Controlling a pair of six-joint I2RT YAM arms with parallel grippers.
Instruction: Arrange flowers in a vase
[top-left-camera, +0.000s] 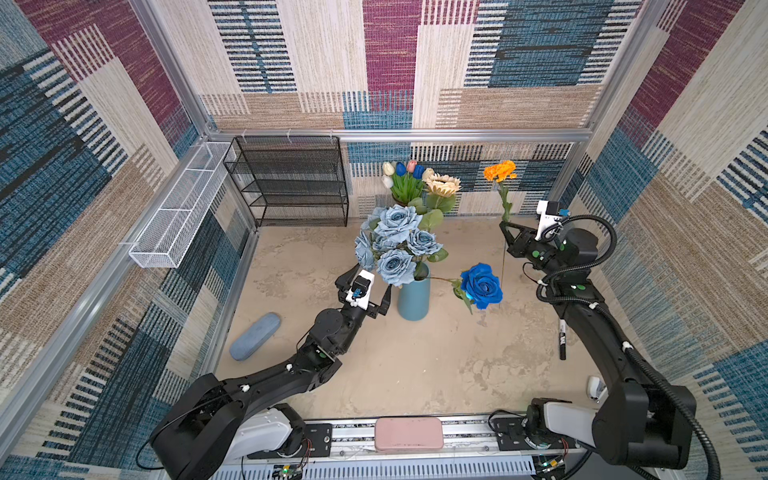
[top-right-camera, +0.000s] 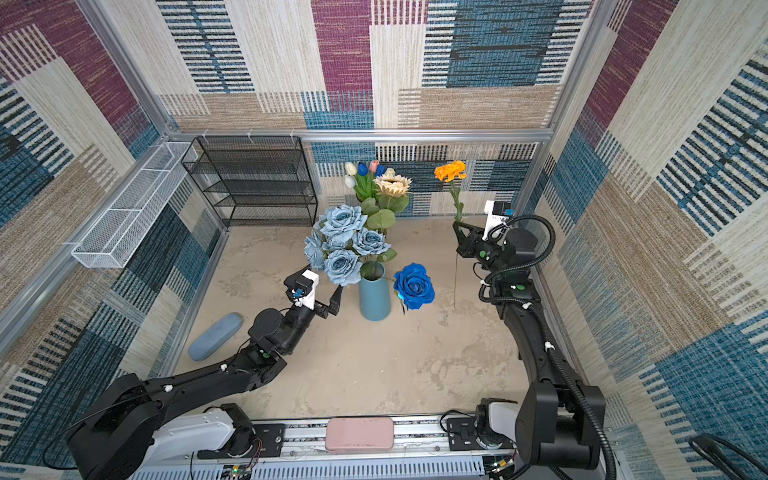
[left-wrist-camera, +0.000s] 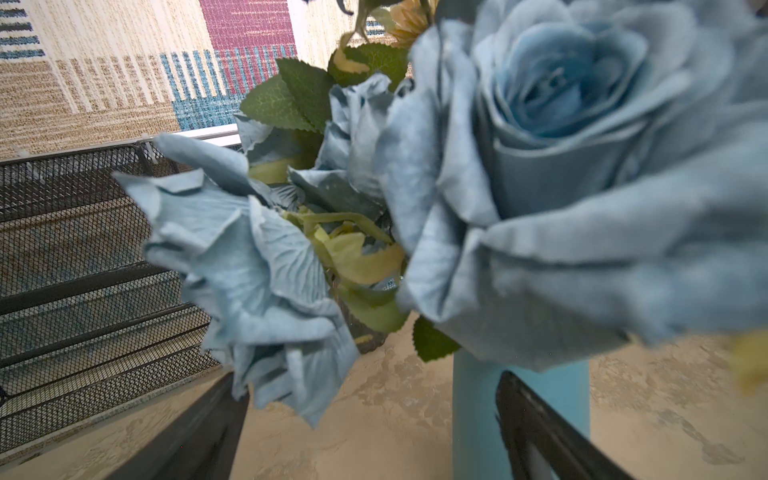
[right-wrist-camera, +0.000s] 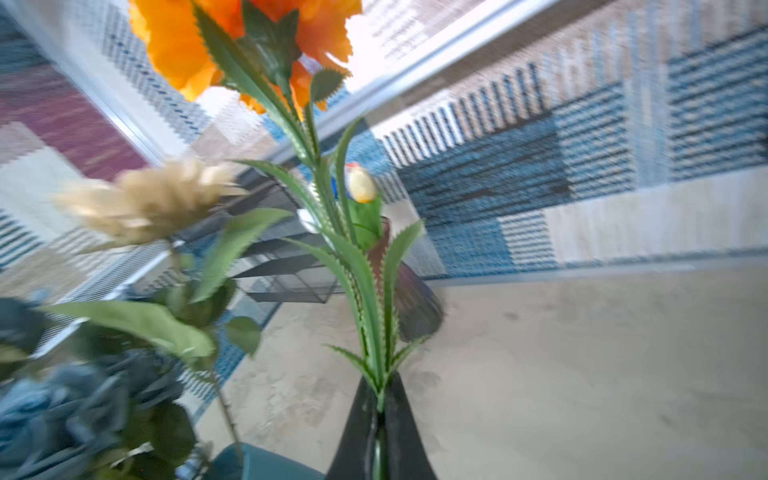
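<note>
The teal vase stands upright mid-table, holding light blue roses, a cream flower and a dark blue rose that leans out over its right side. To the right, my right gripper is shut on the thin green stem of an orange flower. That flower points upward, with its bare lower stem hanging below the fingers. Left of the vase, my left gripper is open just under the light blue roses; in the left wrist view nothing sits between its fingers, and blooms fill the space above them.
Tulips stand behind the bouquet in a dark reddish vase. A black mesh rack is at the back left, a grey-blue case at the left and a black marker at the right. The front middle of the table is clear.
</note>
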